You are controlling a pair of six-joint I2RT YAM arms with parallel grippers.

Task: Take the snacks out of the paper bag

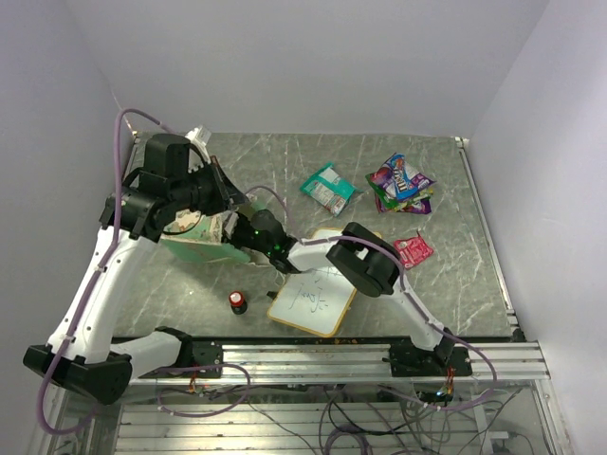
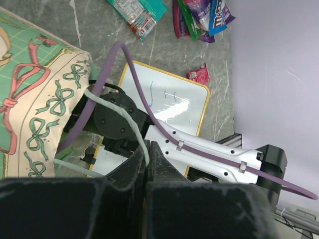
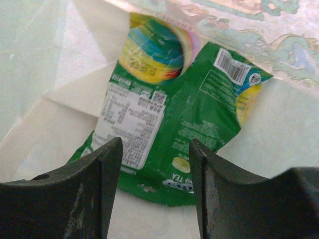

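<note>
The paper bag [image 2: 45,112], printed with ribbons and bows, lies with its mouth facing right. My left gripper is shut on the bag's pale green cord handle [image 2: 127,117]. In the top view, my right gripper reaches into the bag's mouth, its tips hidden there. By the right wrist view, this gripper stands open inside the bag, nothing held. A green snack packet [image 3: 199,107] with a white label lies just beyond its fingertips, against the bag's inner wall.
A teal packet [image 1: 329,190], a pile of colourful snack packets [image 1: 400,183] and a small red packet [image 1: 413,250] lie on the table. A whiteboard [image 1: 313,299] sits under the right arm. A red-topped dark bottle [image 1: 237,301] stands near the front edge.
</note>
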